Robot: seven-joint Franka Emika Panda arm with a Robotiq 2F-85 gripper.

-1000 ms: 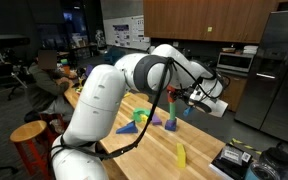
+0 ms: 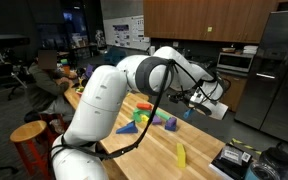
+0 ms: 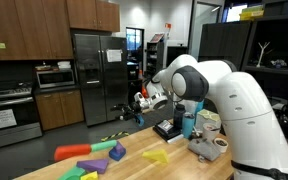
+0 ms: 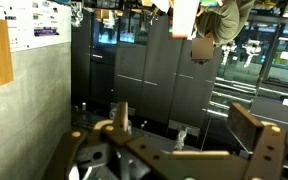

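Observation:
My gripper is open in the wrist view, nothing between its dark fingers, which face out across the room. It hangs above the table's far side in the first exterior view. A red cylinder (image 3: 70, 152) and a green cylinder (image 3: 104, 145) are toppling over, end to end, still in the air in the second exterior view. Near them are a purple block (image 2: 171, 125), a blue piece (image 2: 127, 128) and a green block (image 3: 70, 173). Apart from this group, a yellow piece (image 2: 181, 155) lies nearer the front.
A black device (image 2: 231, 160) and dark canisters (image 2: 275, 160) stand at one end of the table. Beside them are a blue cup (image 3: 189, 126) and two small white cups (image 3: 206, 148). Bare tabletop lies between these and the blocks.
The green cylinder, upright with red at its top a second ago, no longer stands on the purple block. Red and green now topple above the blocks. The arm looks nearly unmoved.

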